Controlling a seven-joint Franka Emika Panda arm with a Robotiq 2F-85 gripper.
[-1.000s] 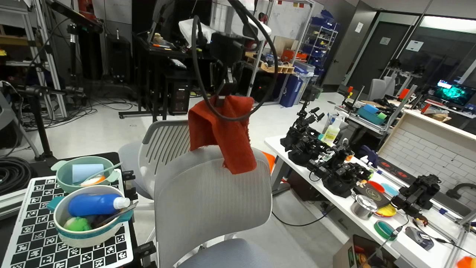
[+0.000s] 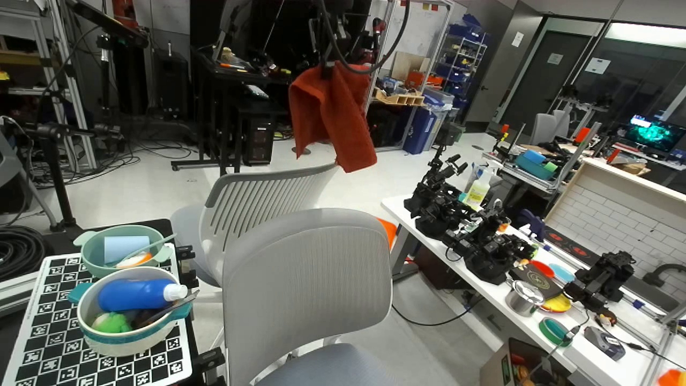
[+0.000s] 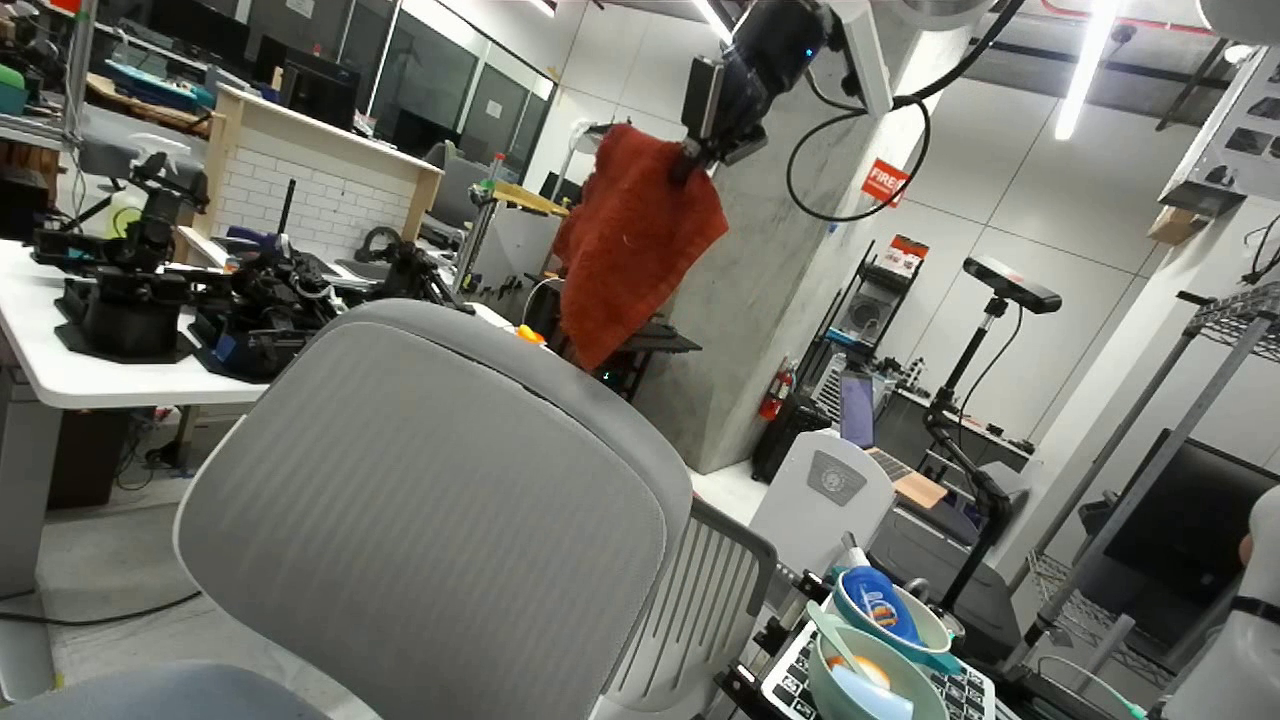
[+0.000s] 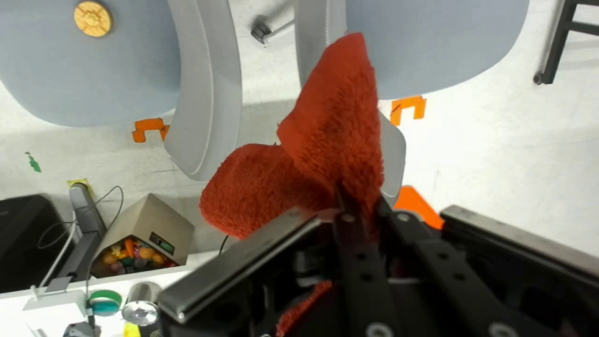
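A red-orange towel (image 2: 335, 112) hangs in the air above the backs of two grey chairs, pinched near its top by my gripper (image 2: 326, 64). In exterior view 2 the towel (image 3: 633, 234) droops from the gripper (image 3: 693, 162), its lower corner just over the nearer chair's back edge in that view. Looking down in the wrist view, the towel (image 4: 342, 118) spreads out from between the fingers of my gripper, which are shut on it. Its folds partly cover the fingertips.
The nearer grey chair (image 2: 305, 276) and the slatted chair (image 2: 251, 206) stand below the towel. A wooden disc (image 4: 92, 18) lies on one seat. To one side are a white bowl (image 2: 122, 344) and a green bowl (image 2: 96, 254), both filled; opposite stands a cluttered white table (image 2: 463, 260).
My gripper has risen with the towel still in its grasp. The towel hung in front of the nearer chair's back before; now it is clear above it.
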